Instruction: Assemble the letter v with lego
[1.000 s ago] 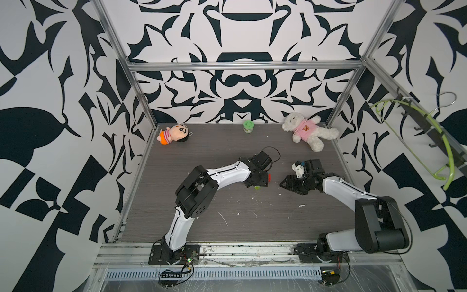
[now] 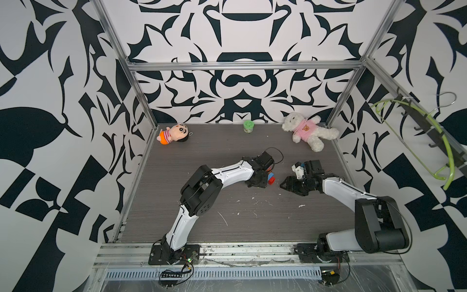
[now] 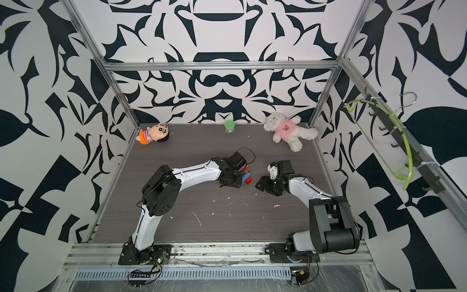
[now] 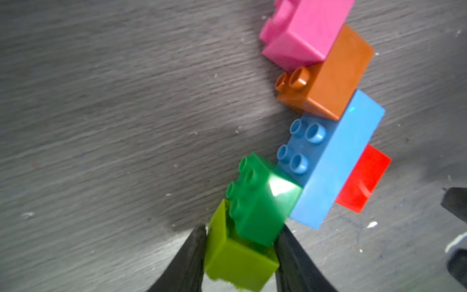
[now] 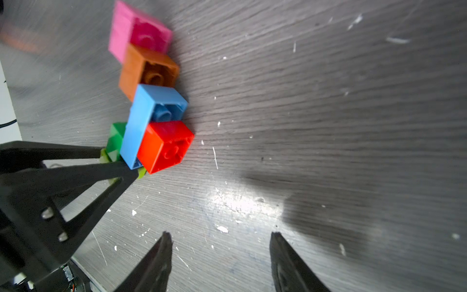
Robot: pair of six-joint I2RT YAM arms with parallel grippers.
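Observation:
A row of bricks lies on the table beneath my left gripper: pink (image 4: 309,31), orange (image 4: 330,77), blue (image 4: 335,160), red (image 4: 364,177) beside the blue, green (image 4: 265,199) and lime (image 4: 240,258). My left gripper is shut on the lime brick at the row's near end, which touches the green one. In the right wrist view, the lime brick is mostly hidden behind the left gripper's black body. My right gripper stands part open just right of the row, with bare table between its fingers.
A plush doll (image 2: 172,133) lies at the back left, a green cup (image 2: 248,126) stands at the back middle and a white teddy bear (image 2: 309,131) lies at the back right. The front of the table (image 2: 257,219) is clear.
The left arm has shifted slightly, and more of the blue and red bricks now shows beside its gripper in the top left view. The right arm is nearly unchanged.

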